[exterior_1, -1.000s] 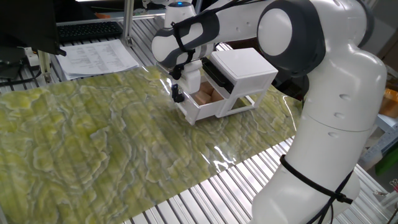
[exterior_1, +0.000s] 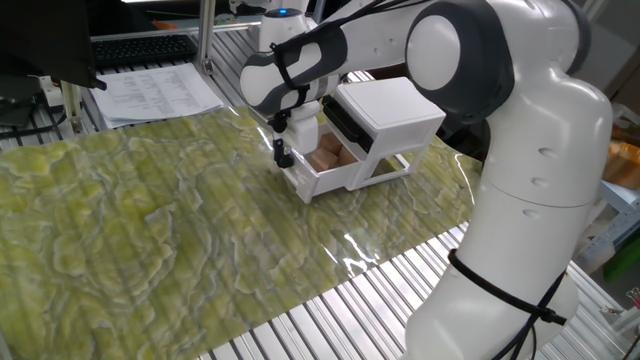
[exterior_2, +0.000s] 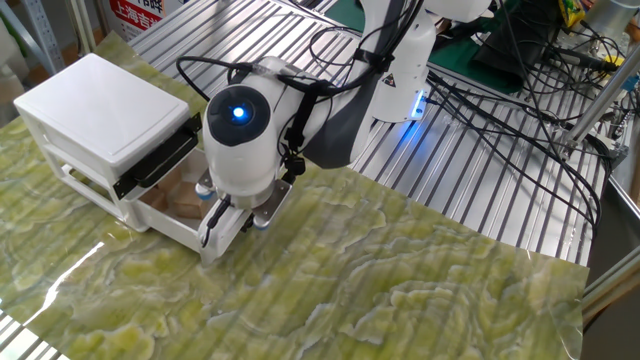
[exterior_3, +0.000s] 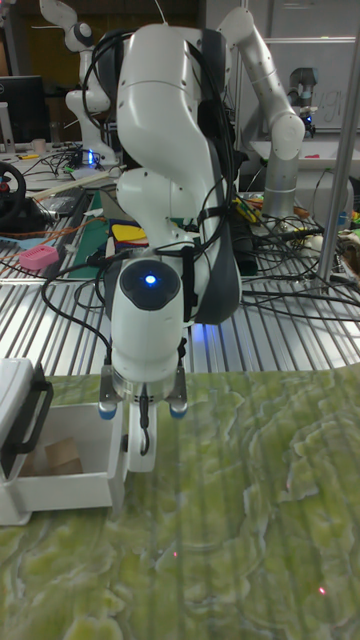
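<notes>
A small white drawer unit (exterior_2: 100, 95) with a black handle bar (exterior_2: 160, 160) stands on the green marbled sheet. Its lower drawer (exterior_1: 333, 182) is pulled out, and several tan wooden blocks (exterior_1: 324, 158) lie inside. My gripper (exterior_1: 285, 158) points down at the drawer's outer front end, close against the front panel. In the third exterior view the gripper (exterior_3: 142, 437) is beside that panel, on its outer side. Its fingertips stand on the outer side of the panel.
The marbled sheet (exterior_2: 400, 270) is bare over a wide area away from the drawer unit. Papers (exterior_1: 155, 95) and a keyboard (exterior_1: 145, 48) lie at the back left. Cables (exterior_2: 540, 150) run loose near the arm's base, over the slatted metal table.
My gripper has come down slightly and a little to the left at the drawer's front end. The drawer and blocks look unmoved.
</notes>
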